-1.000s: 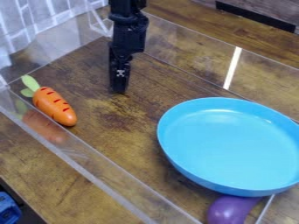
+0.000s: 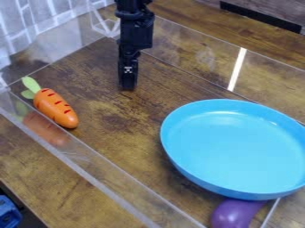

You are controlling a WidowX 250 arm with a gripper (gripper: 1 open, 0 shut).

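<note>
My black gripper (image 2: 127, 73) points down over the wooden board at the upper middle, its tips low near the surface; I cannot tell whether it is open or shut, and no object shows at it. An orange toy carrot (image 2: 53, 107) with a green top lies at the left. A large blue plate (image 2: 234, 147) fills the lower right. A purple eggplant (image 2: 234, 214) is partly visible below the plate.
A clear plastic wall runs around the board. The board between the carrot, my gripper and the plate is bare. A blue object (image 2: 6, 212) shows at the bottom left corner, outside the wall.
My gripper has shifted very slightly to the right since a second ago. The carrot, plate and eggplant have not moved.
</note>
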